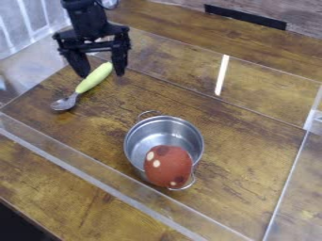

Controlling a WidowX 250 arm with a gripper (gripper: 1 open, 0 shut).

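Note:
The black gripper [93, 58] is at the upper left, open, its fingers over the pale yellow-green elongated object [90, 82] that lies on the wooden table. A silver spoon [67, 102] bowl is attached to the lower left end of that object. At the lower middle is a steel pot [151, 133] with a red round object [169, 166] in it; what exactly that object is I cannot tell.
The wooden table [251, 113] is clear on the right and at the lower left. A thin white strip [221, 75] is at the upper right. Clear panels edge the table at left and right.

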